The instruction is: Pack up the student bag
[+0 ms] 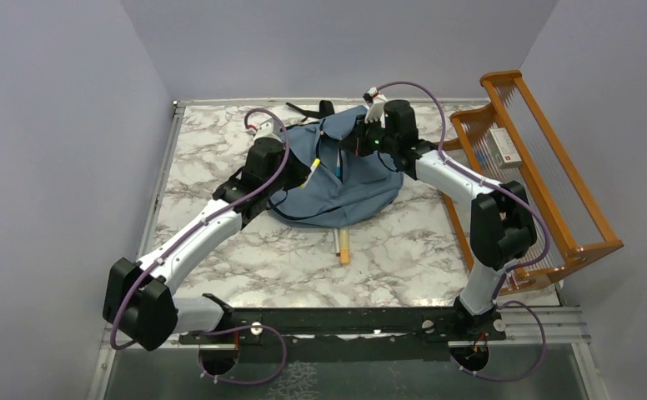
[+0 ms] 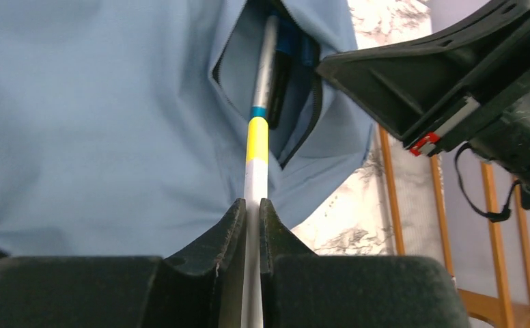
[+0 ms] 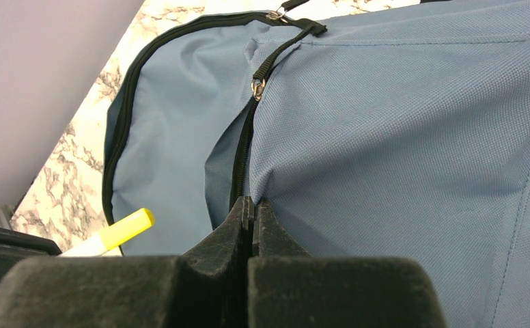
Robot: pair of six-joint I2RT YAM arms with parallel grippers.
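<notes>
A blue fabric bag [image 1: 328,196] lies on the marble table, its zipped pocket gaping. A white marker with a yellow end [image 2: 257,140] is clamped in my shut left gripper, its yellow end pointing toward the pocket opening from outside. Inside the pocket [image 2: 238,65] show a silvery pen [image 2: 265,61] with a blue band and a dark item. At the pocket's edge, my right gripper is shut, with a thin fold of bag fabric running between its fingertips. The far ends of the pocket's contents are hidden.
A beige bar [image 1: 344,247] and a thin white stick [image 1: 337,242] lie by the bag's front edge. On the right, a wooden rack [image 1: 558,158] holds a white box [image 1: 504,148]. Bare table lies left and in front of the bag.
</notes>
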